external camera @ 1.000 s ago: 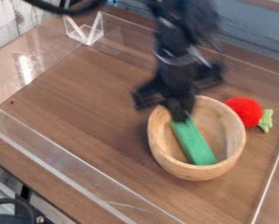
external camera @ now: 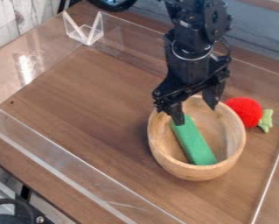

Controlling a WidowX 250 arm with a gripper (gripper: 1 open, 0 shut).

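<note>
A black gripper (external camera: 191, 101) hangs over the back part of a round wooden bowl (external camera: 181, 166), its fingers open and reaching down to about rim height. In the bowl lies a long green block (external camera: 194, 144), tilted lengthwise from the back left toward the front right, its back end close under the fingers. Whether the fingers touch it I cannot tell.
A red round object (external camera: 246, 110) with a green top (external camera: 265, 121) lies just right of the bowl. A clear angular holder (external camera: 83, 26) stands at the back left. The left and middle of the wooden table (external camera: 72, 114) are otherwise clear.
Since about a second ago the gripper has moved slightly right at the bowl. The bowl and block look unmoved.
</note>
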